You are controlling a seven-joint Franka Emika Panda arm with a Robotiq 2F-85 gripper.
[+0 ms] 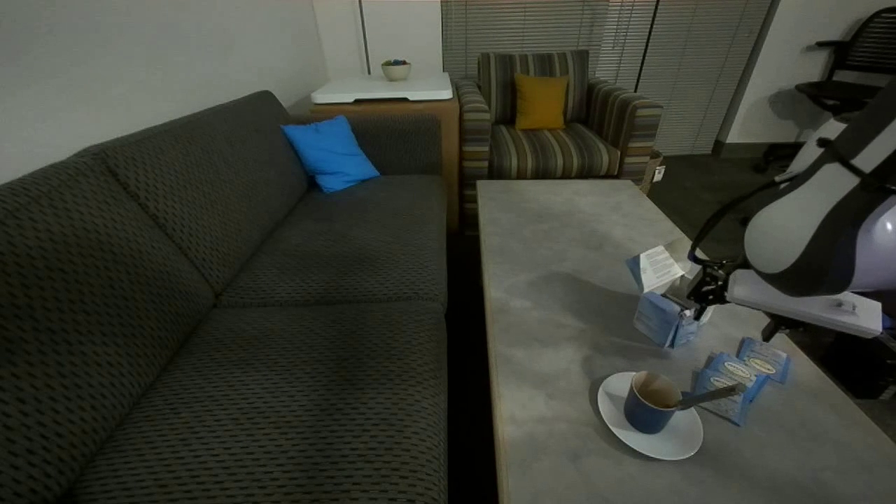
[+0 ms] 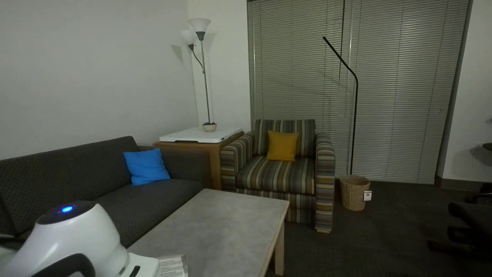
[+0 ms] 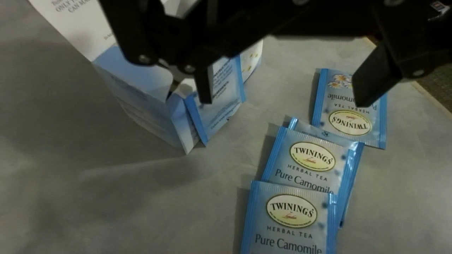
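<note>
My gripper is open, its fingers wide apart with bare table between them. A light blue tea box (image 3: 146, 99) with a raised white-lined flap stands on the table; in exterior view 1 the box (image 1: 659, 319) is just left of the gripper. One blue sachet (image 3: 220, 99) leans at the box's open end. The left finger (image 3: 204, 86) overlaps that end in the wrist view; whether it touches is unclear. Several Twinings camomile sachets (image 3: 303, 158) lie on the table, partly overlapping, and the right finger (image 3: 373, 80) appears over the farthest one.
A blue cup (image 1: 647, 411) with a utensil handle sits on a white saucer (image 1: 617, 420), close to the loose sachets. The left and far parts of the grey table (image 1: 546, 227) are clear. A dark sofa (image 1: 336, 361) runs alongside.
</note>
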